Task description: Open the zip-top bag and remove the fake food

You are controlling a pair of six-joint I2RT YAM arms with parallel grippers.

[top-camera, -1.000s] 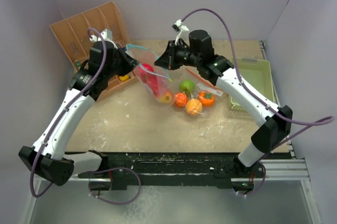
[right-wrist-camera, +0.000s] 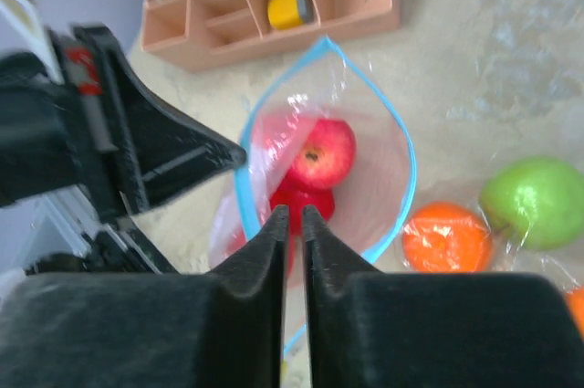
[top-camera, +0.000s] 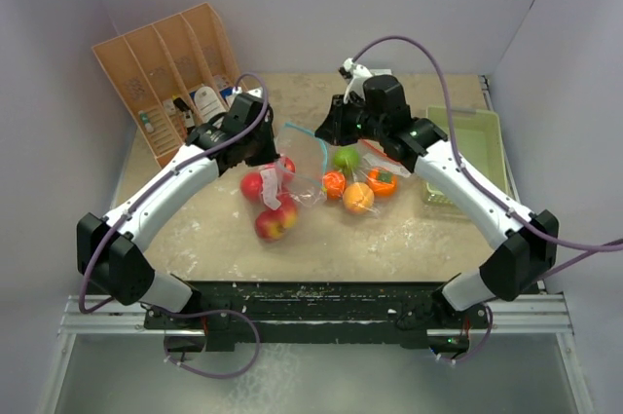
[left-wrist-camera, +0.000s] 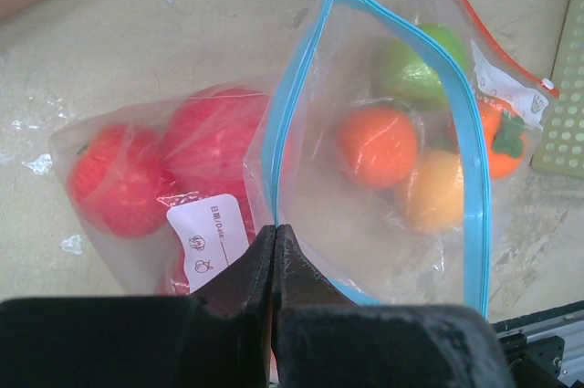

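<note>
The zip top bag with red fake fruit (left-wrist-camera: 123, 178) lies open, blue zip (left-wrist-camera: 470, 187) gaping. My left gripper (top-camera: 274, 156) is shut at the bag's near lip; in the right wrist view it appears pinching that edge. My right gripper (top-camera: 326, 133) hangs right of the bag's mouth, fingertips slightly apart with nothing between them. A second bag with a red zip holds a green fruit (top-camera: 346, 159), orange ones (right-wrist-camera: 447, 237) and a pepper (top-camera: 381, 181).
A wooden compartment box (top-camera: 136, 63) stands back left, near the left arm. A green tray (top-camera: 467, 141) sits at right behind the right arm. The front of the table (top-camera: 214, 248) is clear.
The left gripper has moved right and toward the front, and the fruit bag has come down toward the table. The right gripper moved down-image and shifted right.
</note>
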